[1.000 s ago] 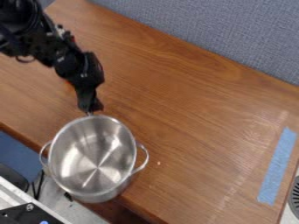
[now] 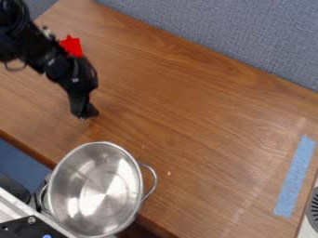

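Note:
My gripper [image 2: 84, 110] hangs over the wooden table [image 2: 199, 112] on the left side, above and behind a steel pot [image 2: 93, 186] with two side handles, apart from it. The black arm comes in from the upper left. Whether the fingers are open or shut is not clear. A red object [image 2: 71, 46] lies at the upper left, partly hidden behind the arm.
A strip of blue tape [image 2: 295, 177] lies at the right edge. The table's middle and right are clear. A grey padded wall runs along the back, and the table's front-left edge is beside the pot.
The arm has moved left and up, away from the pot, showing more of the red object. The pot sits slightly lower in view than a second ago.

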